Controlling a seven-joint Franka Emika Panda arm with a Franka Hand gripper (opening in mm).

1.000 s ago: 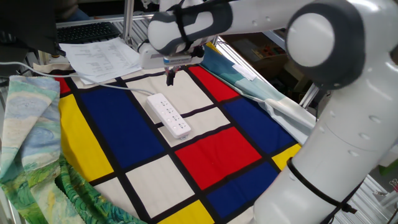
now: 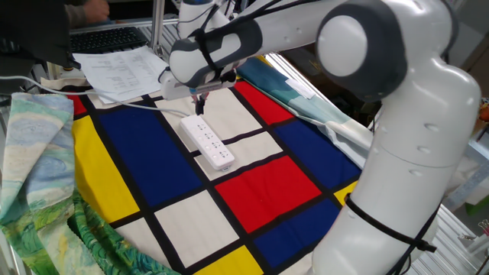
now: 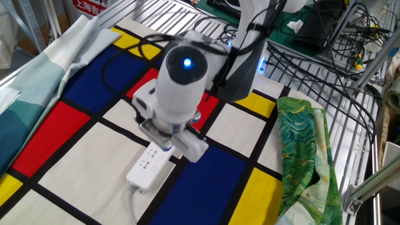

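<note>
A white power strip (image 2: 207, 143) lies flat and slanted on the patterned cloth, its grey cord (image 2: 157, 105) leaving the far end. My gripper (image 2: 199, 105) points down with dark fingertips just over that cord end in exterior view 1. In exterior view 2 the white hand (image 3: 172, 134) covers part of the power strip (image 3: 149, 167), and the corded end shows below it. From these views the spacing of the fingers is too small to make out, and whether they touch the strip cannot be told.
The cloth (image 2: 141, 153) has red, blue, yellow and white blocks. A green painted fabric (image 3: 297, 134) lies folded along one side, and a blue-green one (image 3: 53, 81) along the other. Papers (image 2: 126, 74) and a keyboard (image 2: 107, 38) sit at the back. Around the strip the cloth is clear.
In exterior view 1 the arm has moved left and lower, bringing the fingertips closer to the strip's corded end. The power strip has stayed in place.
</note>
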